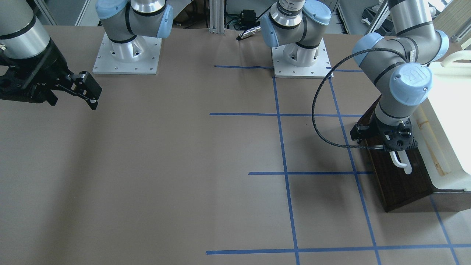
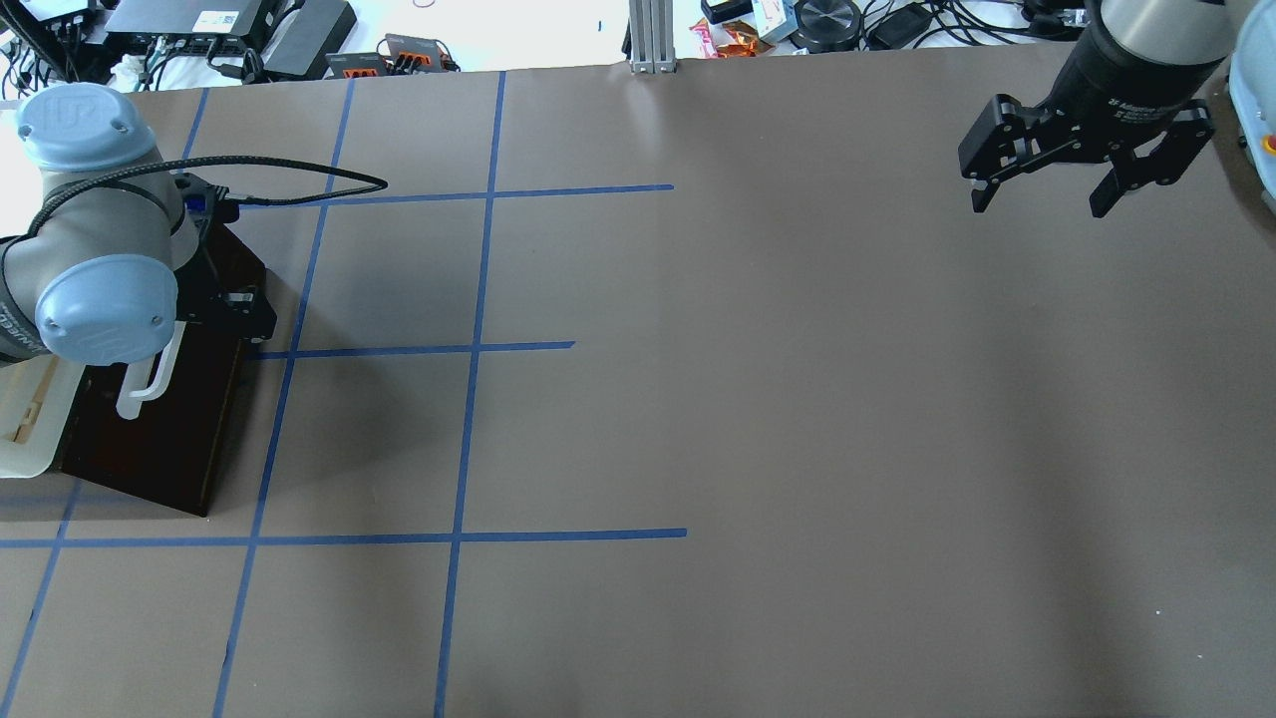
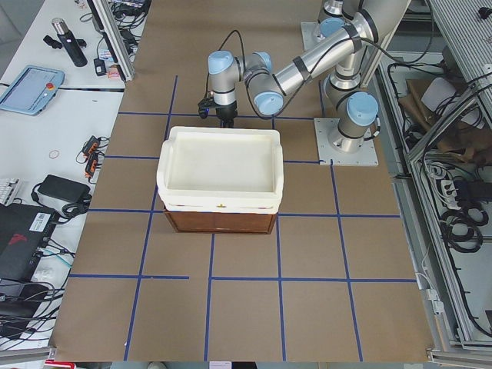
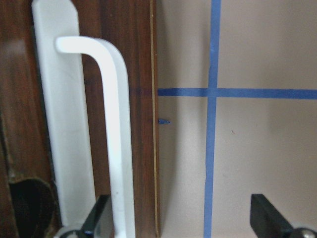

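A dark wooden box [image 1: 393,185] with a white bar handle [image 1: 408,168] on its side stands at the right in the front view, at the left in the top view [image 2: 167,455]. My gripper hangs over that side. In the left wrist view it is open, its two fingers far apart; the white handle [image 4: 117,139] runs beside and under the left finger, and the right finger is over bare floor. Whether it touches the handle I cannot tell.
A white tray [image 3: 221,171] sits on top of the box. Another arm's black gripper [image 2: 1077,144] stands apart at the top view's upper right. The taped floor between is clear.
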